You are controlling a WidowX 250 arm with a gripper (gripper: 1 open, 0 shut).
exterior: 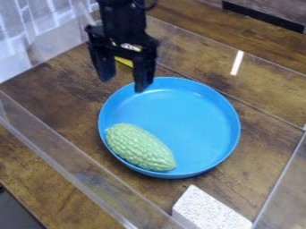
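My black gripper point(123, 67) hangs open above the wooden floor and the back-left rim of the blue plate point(191, 125), with nothing visible between its fingers. A green bumpy vegetable, like a bitter melon point(140, 147), lies in the front-left part of the plate. A yellow object point(142, 53) lies behind the gripper, partly hidden by it.
A white speckled block point(210, 208) sits at the front right, outside the plate. Clear walls edge the wooden area on the left and right. Bare wood lies left of the plate and behind it to the right.
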